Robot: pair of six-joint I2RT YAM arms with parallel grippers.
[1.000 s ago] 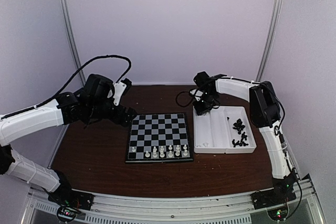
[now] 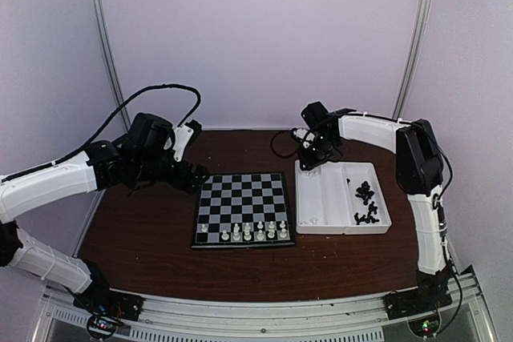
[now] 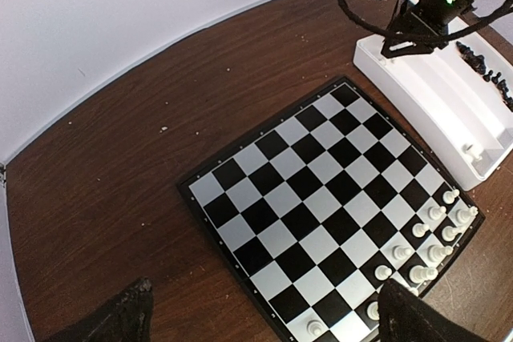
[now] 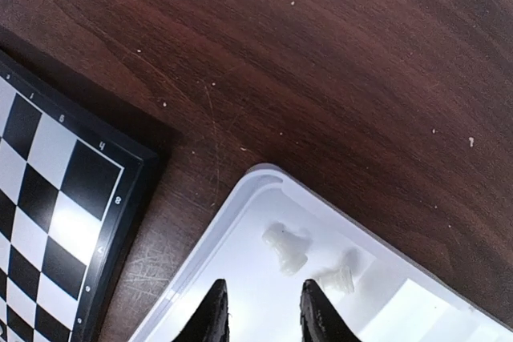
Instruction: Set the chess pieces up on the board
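The chessboard has white pieces standing along its near side, more densely at the right. In the white tray two white pieces lie in the far-left corner; black pieces lie on its right side. My right gripper hovers over that corner, fingertips apart; whether anything sits lower between them is out of view. My left gripper hangs above the board's left edge, its fingers at the bottom corners of the left wrist view, open.
Bare wooden table lies left of, behind and in front of the board. The tray sits just right of the board. Walls enclose the back and both sides.
My right arm has moved slightly back and right since a second ago and is still over the tray's far-left corner. The left arm is unchanged.
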